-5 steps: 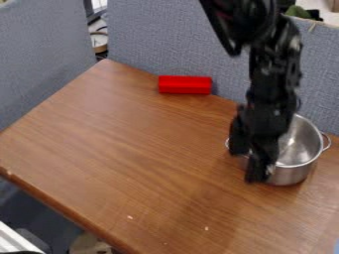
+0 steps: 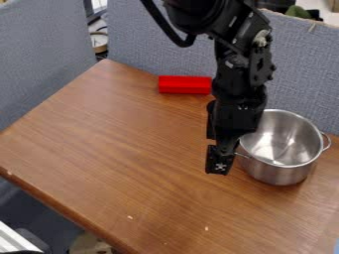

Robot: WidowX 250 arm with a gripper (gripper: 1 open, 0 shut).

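My black gripper [image 2: 223, 149] hangs at the left rim of a steel pot [image 2: 281, 161], fingers pointing down and partly overlapping it in this view. It stands open; nothing shows held. A red block [image 2: 184, 84] lies at the back of the wooden table, left of the arm.
Grey padded walls [image 2: 47, 55] border the table [image 2: 106, 169] at the back and left. The left and middle of the table are clear. The pot sits on the right side, close to the back wall.
The gripper has moved left from over the pot to its left rim. The pot and red block look to be in about the same places.
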